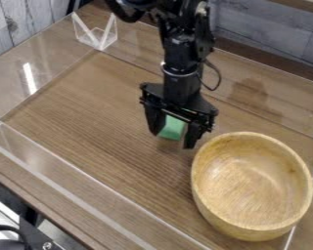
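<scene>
My gripper point(178, 119), black, is low over the wooden table with its fingers spread open, one on either side of a small green object point(174, 129). The fingers hide part of the green object; whether they touch it I cannot tell.
A large yellow bowl point(250, 205) stands at the lower right, close to the gripper. A clear plastic object point(99, 31) is at the upper left. The left and lower middle of the wooden table point(81, 146) are clear.
</scene>
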